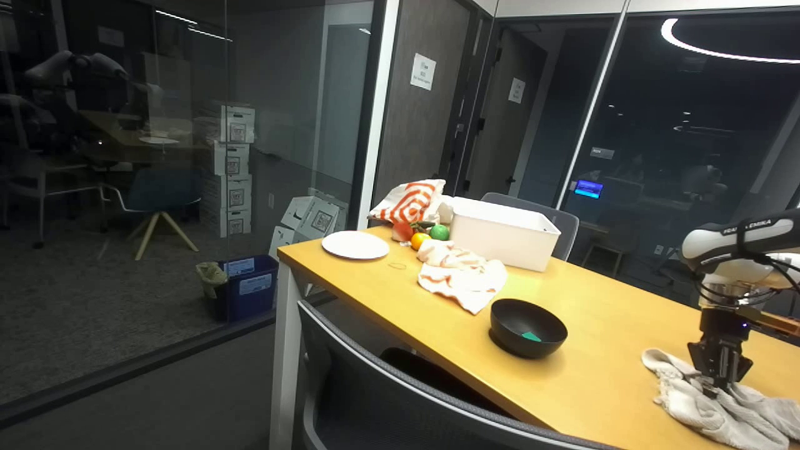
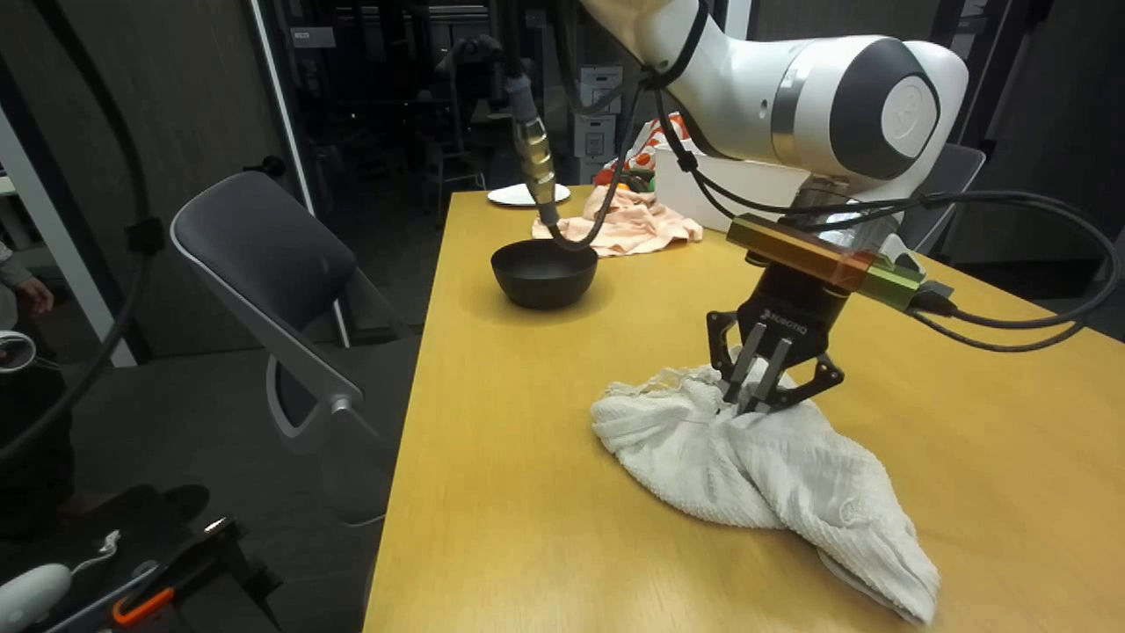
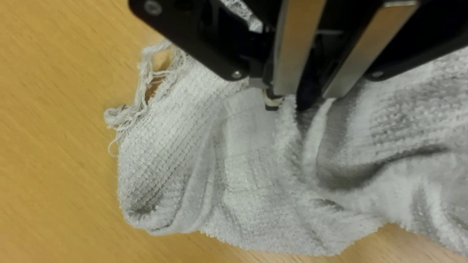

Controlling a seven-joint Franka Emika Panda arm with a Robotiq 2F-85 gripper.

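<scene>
A crumpled white towel [image 2: 802,475] with a fringed end lies on the table under my gripper [image 2: 743,401]. Pointing down, the fingers reach into its folds, a narrow gap apart. Seen from the wrist, a ridge of the towel [image 3: 250,149] runs up to the gap at the gripper. The fingertips are partly hidden, and whether they pinch the fabric is unclear. In exterior view 1 the towel [image 1: 697,409] and gripper [image 1: 716,384] are at the right edge.
A black bowl [image 1: 517,315] holding something green stands on the table. Farther off are an orange-patterned cloth [image 1: 465,277], a white plate [image 1: 355,245], a white bin [image 1: 502,236] and some produce [image 1: 439,233]. Bare tabletop separates bowl and towel. A chair [image 2: 285,264] is by the table edge.
</scene>
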